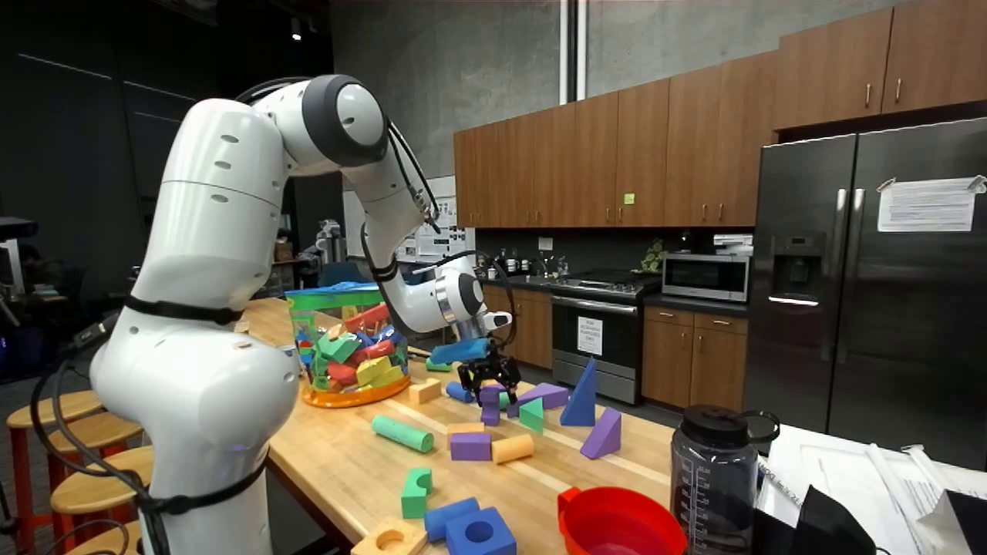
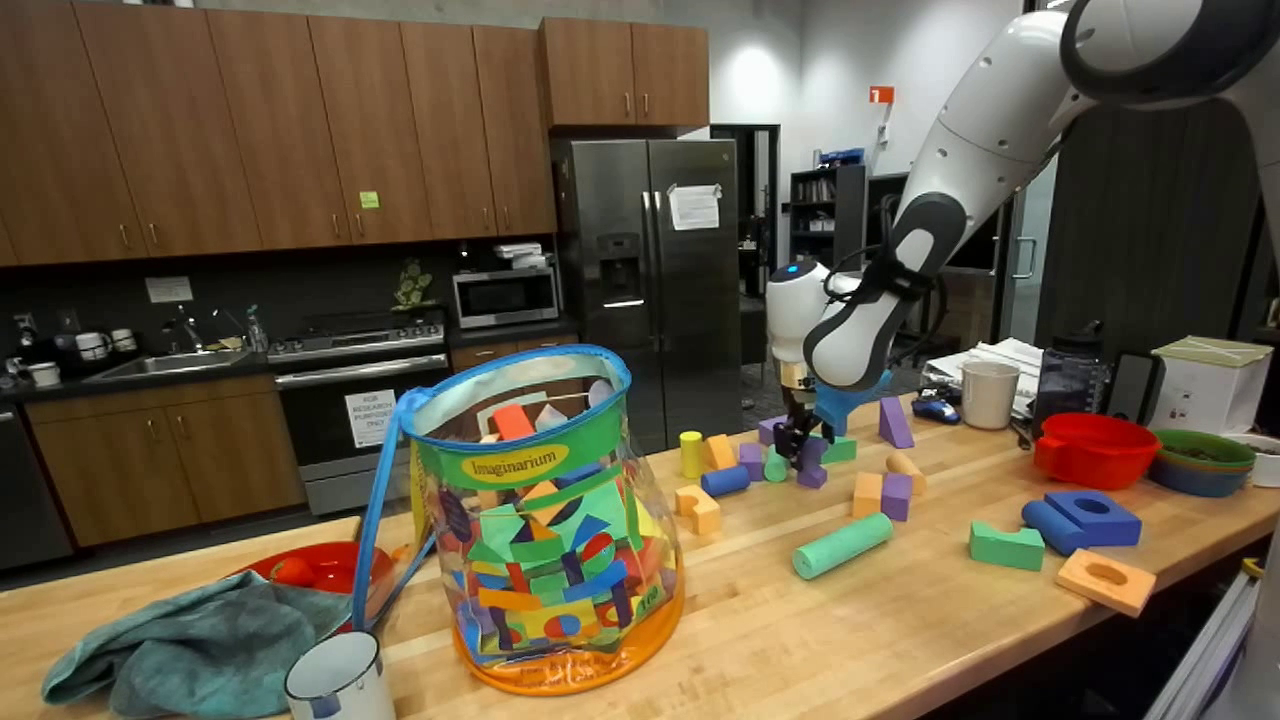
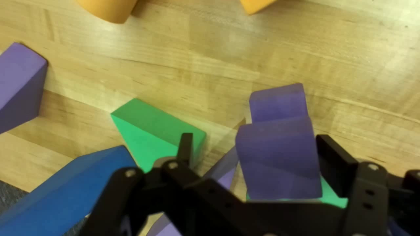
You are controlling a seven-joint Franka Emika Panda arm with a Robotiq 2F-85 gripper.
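Note:
My gripper stands part open over the far part of the table. A purple block (image 3: pixel 279 159), apparently a bridge shape standing upright, rises between its fingers, close against the right finger (image 3: pixel 332 155). A wide gap separates the block from the left finger (image 3: pixel 186 148). In exterior view 1 the purple block (image 1: pixel 490 412) stands on the wood just below the gripper (image 1: pixel 490 378). Exterior view 2 shows the dark fingers crowding the same block (image 2: pixel 812 462), partly covering it. Whether the right finger touches it, I cannot tell.
Close by are a green triangle (image 3: pixel 151 131), a tall blue wedge (image 1: pixel 580 398) and a purple wedge (image 1: pixel 603 435). A clear bag of blocks (image 2: pixel 558 564) stands on the table. Near the front sit a red bowl (image 1: pixel 621 523) and a dark bottle (image 1: pixel 712 476).

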